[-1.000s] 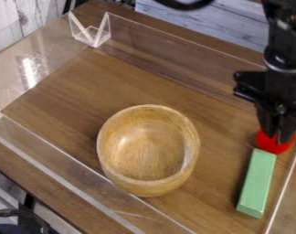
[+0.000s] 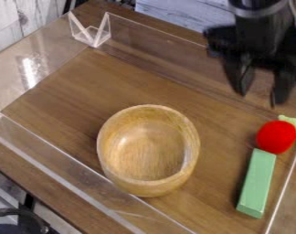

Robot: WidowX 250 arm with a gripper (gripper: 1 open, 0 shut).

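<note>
The dark gripper (image 2: 252,73) hangs at the upper right, blurred, its fingers apart with nothing seen between them, above and behind the red ball (image 2: 275,136). The red ball rests at the right, by a pale green piece (image 2: 290,122) that is partly hidden. A light green bar (image 2: 257,183) lies just below the ball. A wooden bowl (image 2: 147,150) sits at lower centre.
Clear plastic walls edge the wooden table (image 2: 78,110) at left, front and back. A clear bracket (image 2: 92,32) stands at the back left. The table's middle and left are free.
The gripper has risen from just over the red ball and moved up and slightly left, uncovering the ball. The bowl and green bar have not moved.
</note>
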